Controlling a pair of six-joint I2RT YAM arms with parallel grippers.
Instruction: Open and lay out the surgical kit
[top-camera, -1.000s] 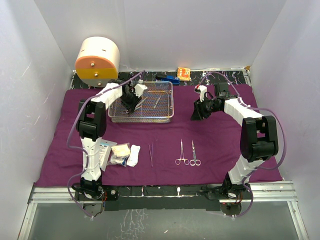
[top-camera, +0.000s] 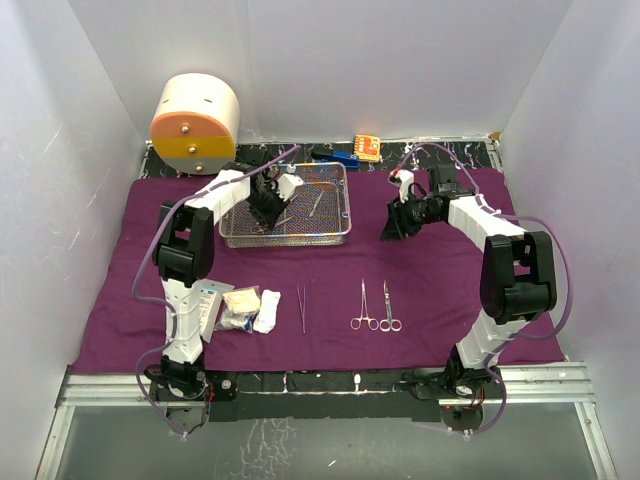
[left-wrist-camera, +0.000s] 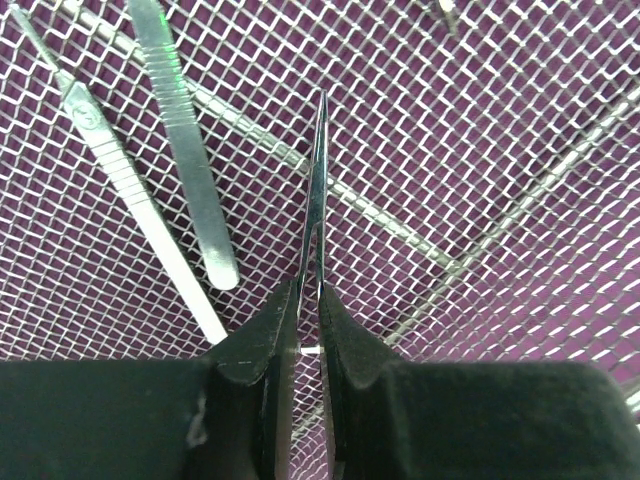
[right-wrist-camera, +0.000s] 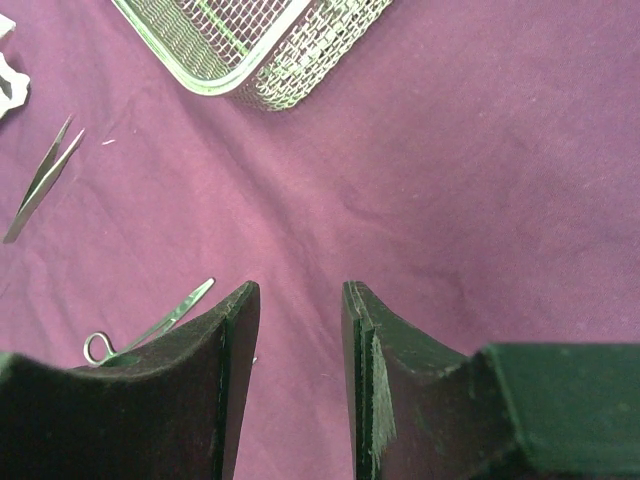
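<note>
Over the wire mesh basket (top-camera: 335, 236), my left gripper is shut on a slim pointed steel instrument (left-wrist-camera: 316, 195), whose tip points away from the fingers; its rear part is hidden. A scalpel handle (left-wrist-camera: 140, 200) and a flat steel instrument (left-wrist-camera: 190, 150) lie on the mesh beside it. Above the purple cloth, the right gripper hovers part open, empty, to the right of the basket. Laid out at the front are tweezers (top-camera: 303, 310), a clamp (top-camera: 364, 308) and scissors (top-camera: 388, 308).
White gauze (top-camera: 267, 311), a packet of supplies (top-camera: 240, 303) and a printed card (top-camera: 211, 305) lie front left. At the back stand a rounded drawer box (top-camera: 193, 115), a blue object (top-camera: 336, 157) and an orange box (top-camera: 367, 148). Cloth between basket and right arm is bare.
The left gripper has shifted slightly right, and the basket has slid a few pixels right with it. The right arm shows no clear movement.
</note>
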